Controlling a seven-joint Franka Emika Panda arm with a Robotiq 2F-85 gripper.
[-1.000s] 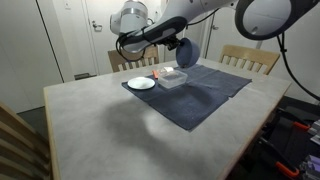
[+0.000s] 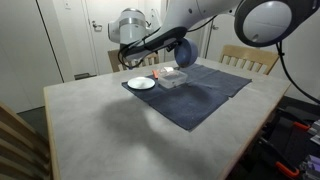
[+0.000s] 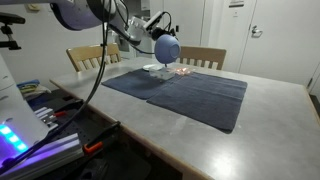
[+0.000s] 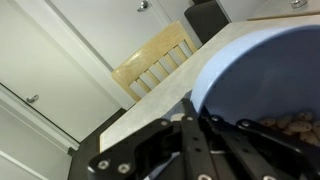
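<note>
A blue bowl (image 2: pixel 187 53) hangs tilted in the air above the table, its wall held at the rim. My gripper is shut on that rim, with the bowl (image 4: pixel 240 72) filling the right side of the wrist view. Several small brown and tan pieces (image 4: pixel 290 126) lie inside it. Under and beside the bowl, a clear container (image 2: pixel 173 78) stands on a dark cloth; its contents are too small to make out. In the second exterior view, the bowl (image 3: pixel 167 48) is just above the container.
A white plate (image 2: pixel 141 83) lies left of the container. Small orange-red items (image 2: pixel 156 72) sit behind it. Dark cloths (image 3: pixel 190 90) cover part of the table, and the near left tabletop (image 2: pixel 90 130) is bare. Wooden chairs (image 2: pixel 249 58) stand around the table.
The arm has dipped and turned a little over the last second. With it the bowl's tilt has changed slightly, while the bowl stays above the container area. Plate and container have not moved.
</note>
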